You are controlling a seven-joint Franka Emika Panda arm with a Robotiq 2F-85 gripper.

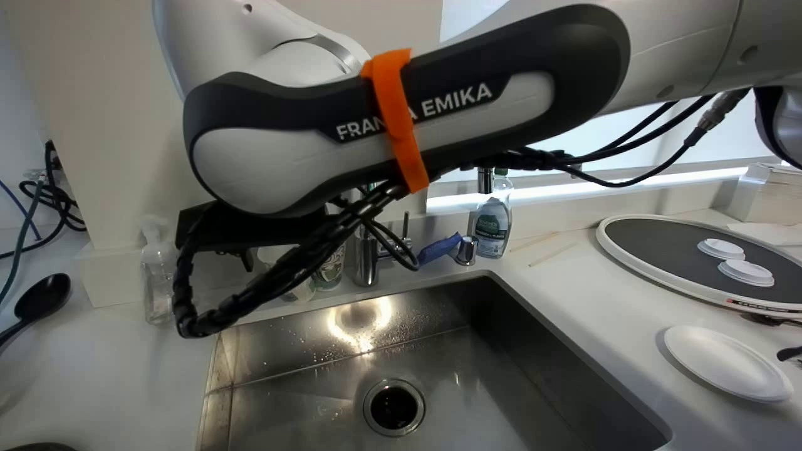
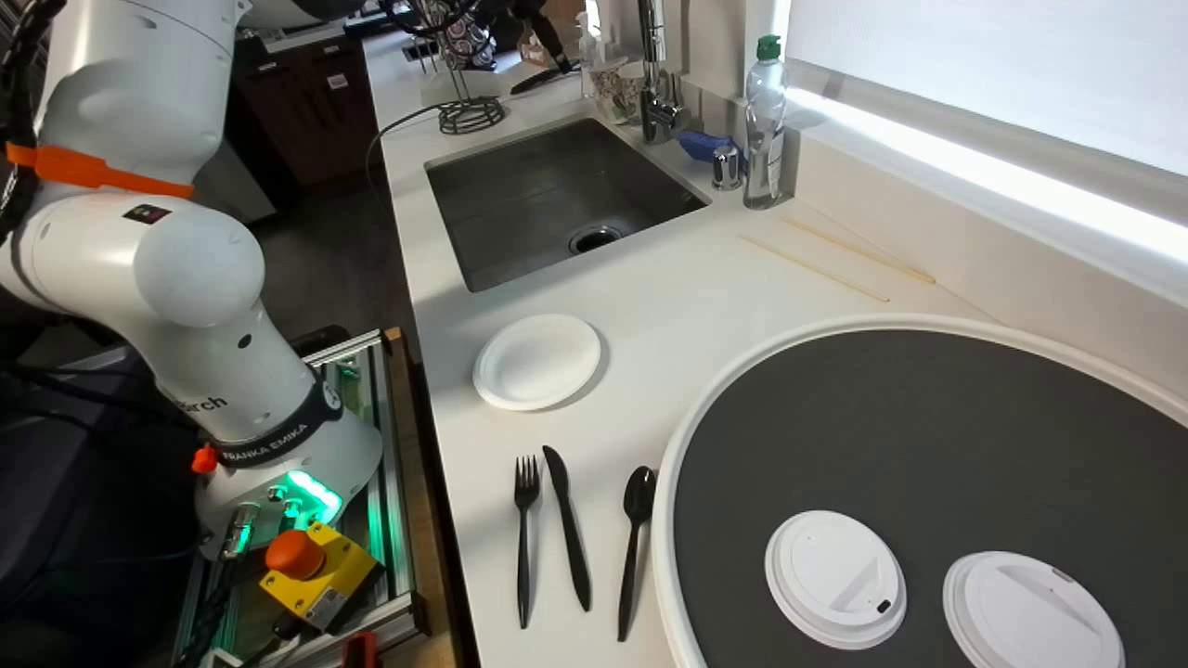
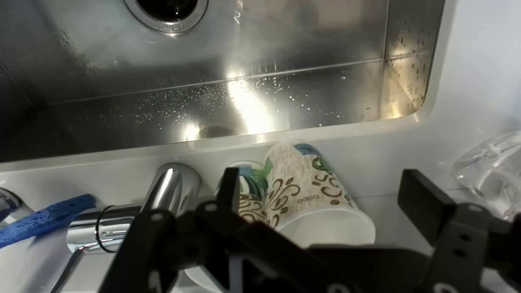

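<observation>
In the wrist view a patterned paper cup, its pale open mouth towards the bottom of the picture, lies within the span between my fingers. My gripper is open, one finger over the neighbouring second patterned cup, the other finger over clear counter. No contact with the first cup shows. Exterior view 1 has the second cup behind the sink, with the first cup largely covered by the arm's black cables; the fingertips there are hard to make out.
The chrome faucet and a blue cloth-like item stand on one side of the cups, a clear bottle on the other. The sink is empty. A soap bottle stands by the wall; a white plate lies on the counter.
</observation>
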